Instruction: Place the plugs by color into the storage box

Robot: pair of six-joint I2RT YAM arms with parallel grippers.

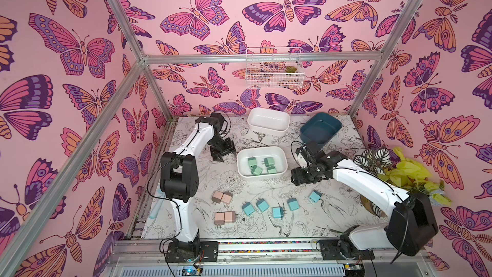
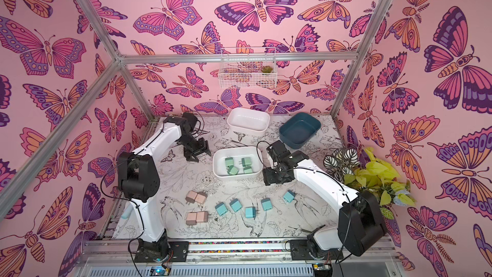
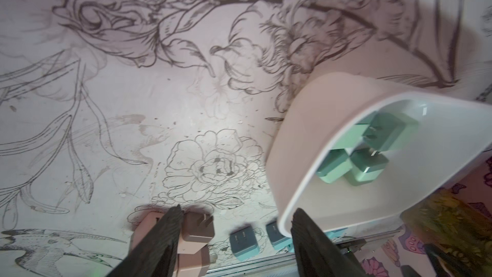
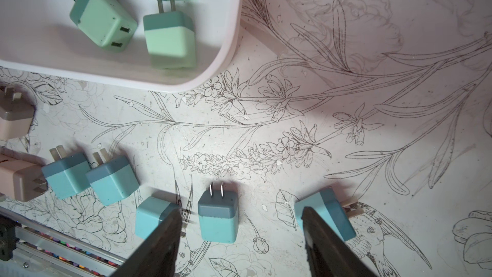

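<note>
Several green plugs (image 4: pixel 170 41) lie inside the near white box (image 1: pixel 246 175) at the middle of the table. Teal plugs (image 4: pixel 218 217) stand loose in front of it, with one teal plug (image 1: pixel 314 196) farther right. Pink plugs (image 1: pixel 224 217) sit in pairs at the front left. My left gripper hovers left of the near box, its fingers apart and nothing between them. On the box's other side my right gripper hangs above the table, also open; a teal plug shows in the gap, on the table below.
Behind the near box stand an empty white box (image 1: pixel 268 121) and an empty dark blue box (image 1: pixel 320 128). A yellow-leaved plant (image 1: pixel 415 174) borders the right side. Bare table lies between the near box and the teal plugs.
</note>
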